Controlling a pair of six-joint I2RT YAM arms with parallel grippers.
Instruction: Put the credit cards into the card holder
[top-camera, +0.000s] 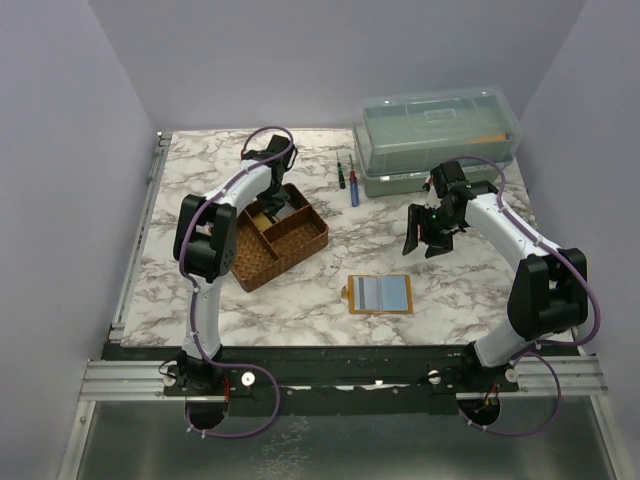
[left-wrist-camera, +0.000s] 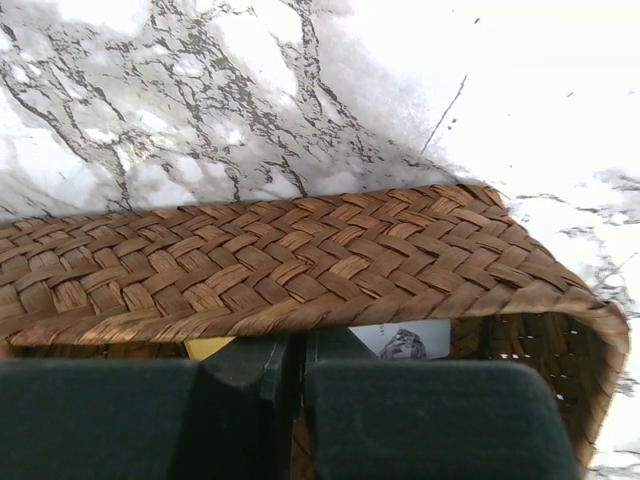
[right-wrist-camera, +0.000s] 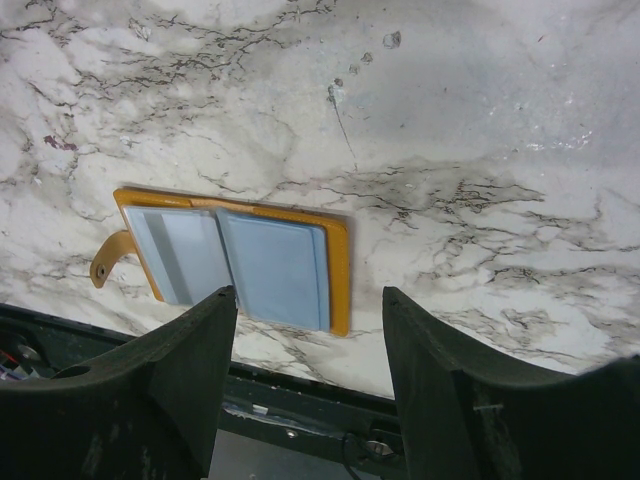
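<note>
My left gripper (top-camera: 272, 206) reaches down into the back compartment of a woven brown basket (top-camera: 285, 255). A yellow card (top-camera: 262, 222) and a pale card (left-wrist-camera: 428, 338) lie there, one on each side of its fingers. In the left wrist view those fingers (left-wrist-camera: 345, 345) are close together, their tips partly behind the basket's rim; whether a card is between them is hidden. The card holder (top-camera: 379, 294), tan-edged with clear pockets and a strap, lies spread flat at the front middle. Above the table at right, my right gripper is open and empty.
Behind the right gripper stands a large clear lidded bin (top-camera: 440, 135). Two screwdrivers lie left of it, one with a blue handle (top-camera: 354, 192). Bare marble table surrounds the holder, and the basket's woven walls enclose the left fingers.
</note>
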